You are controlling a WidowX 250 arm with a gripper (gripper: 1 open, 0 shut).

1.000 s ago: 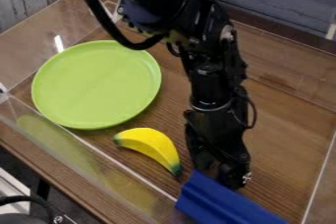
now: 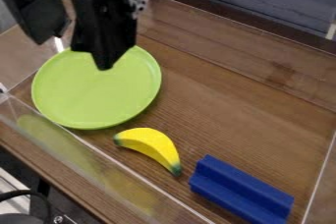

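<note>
My black gripper looms large at the upper left, high and close to the camera, over the back part of a green plate; its fingertips are too dark and blurred to read clearly. A yellow banana lies on the wooden table right of the plate's front. A blue block lies at the lower right.
The wooden table is otherwise bare across its middle and right. A pale wall runs along the back. A clear strip edges the near left, with a dark cable at the bottom left corner.
My gripper has risen from beside the blue block and moved to the upper left. The blue block now sits slightly farther right; banana and plate are unchanged.
</note>
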